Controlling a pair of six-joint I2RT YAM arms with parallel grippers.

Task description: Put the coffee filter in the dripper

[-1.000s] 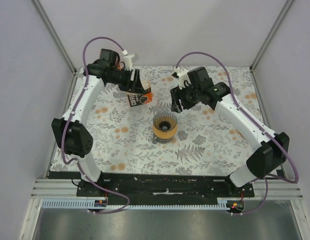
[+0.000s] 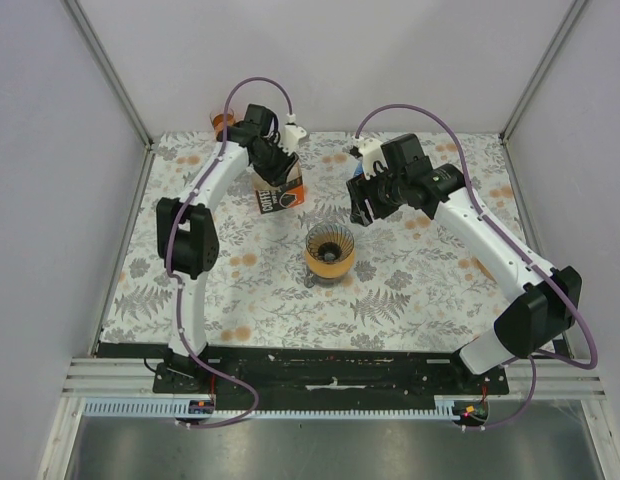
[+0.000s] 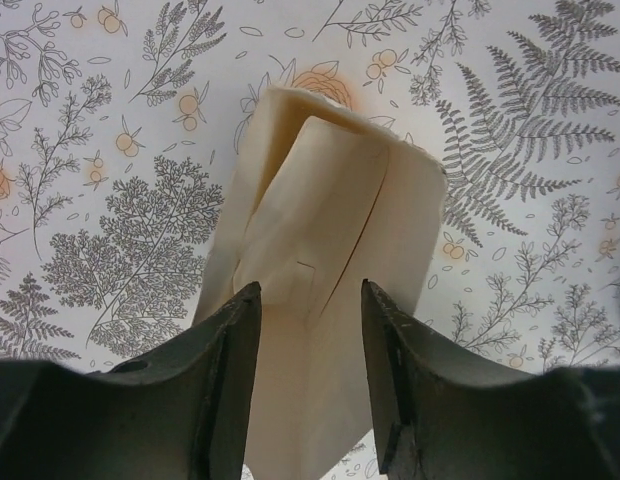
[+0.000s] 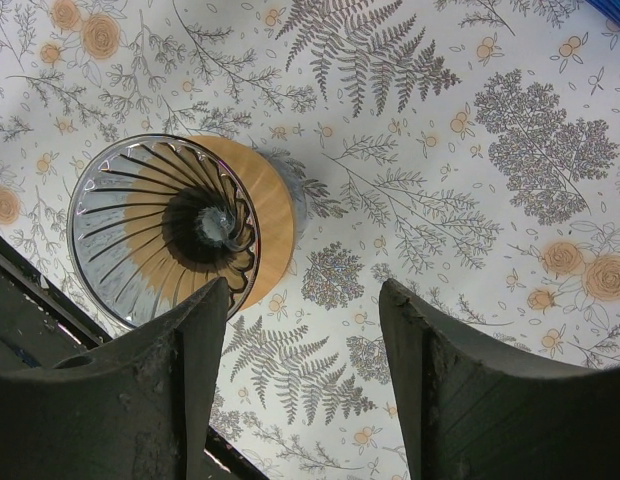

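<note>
The dripper (image 2: 329,262), clear ribbed glass with a wooden collar, stands in the middle of the mat, also seen in the right wrist view (image 4: 273,237). Behind it to the left is the box of cream filters (image 2: 279,200). My left gripper (image 2: 278,170) is over the box; in the left wrist view its part-open fingers (image 3: 229,380) sit at the filters (image 3: 325,210), and whether they grip any cannot be told. My right gripper stands open above and to the right of the dripper, nothing between its fingers.
An orange object (image 2: 222,120) stands at the back left, and a blue object (image 4: 608,15) lies behind my right gripper, partly hidden. An orange item (image 2: 482,268) lies at the right edge. The front of the mat is clear.
My left gripper has moved over to the filter box and turned, coming down toward the filters. The right arm has shifted only slightly.
</note>
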